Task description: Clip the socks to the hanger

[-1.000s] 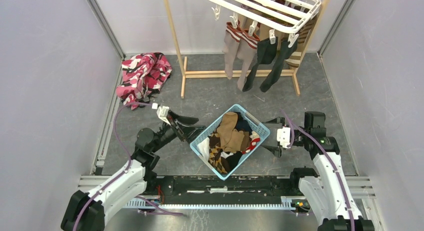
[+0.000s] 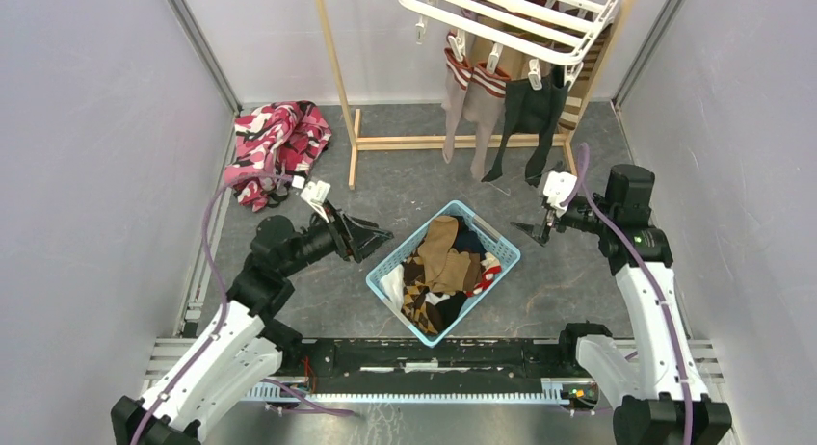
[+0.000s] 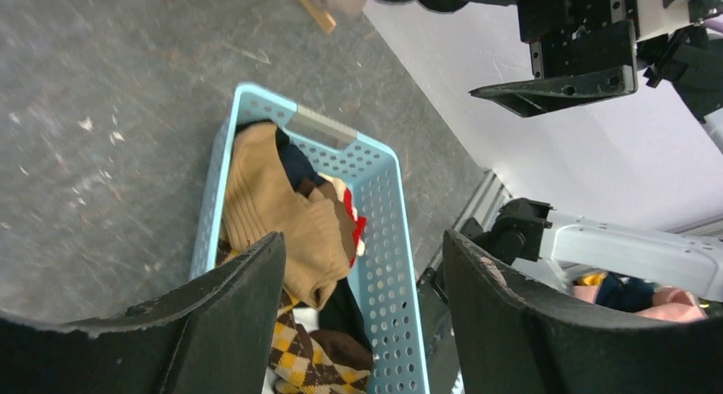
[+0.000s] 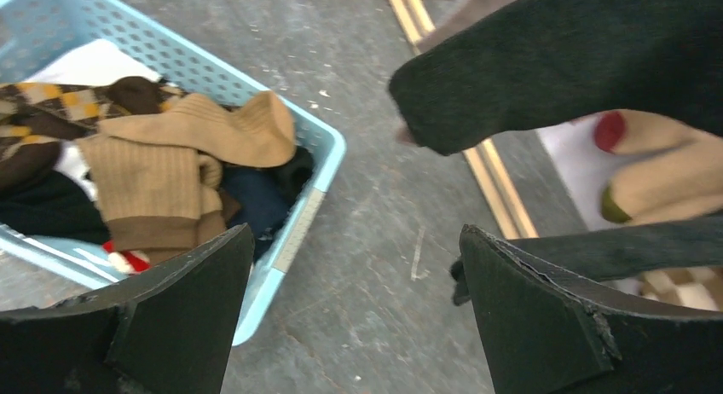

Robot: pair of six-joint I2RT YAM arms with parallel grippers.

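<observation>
The white hanger point(image 2: 511, 21) hangs at the back with clips along its edge. Grey socks with red-striped cuffs point(image 2: 485, 98) and dark green socks point(image 2: 525, 127) dangle from its front. More socks point(image 2: 445, 255) lie in the blue basket point(image 2: 487, 223), a tan one on top. My left gripper is above the floor to the basket's left; its fingers are apart, nothing showing between them. To the basket's right, my right gripper is open and empty. In the right wrist view, a hanging dark sock point(image 4: 546, 74) looms close, and another passes by the right finger.
A wooden stand point(image 2: 453, 142) rises behind the hanging socks. Pink and black patterned cloth point(image 2: 279, 146) lies at the left back. Bare grey floor surrounds the basket. One clip point(image 2: 421, 29) at the hanger's left front corner holds nothing.
My left gripper's fingers have come nearer each other. The right gripper has turned and moved slightly away from the basket, towards the back. The hanging socks have been swinging.
</observation>
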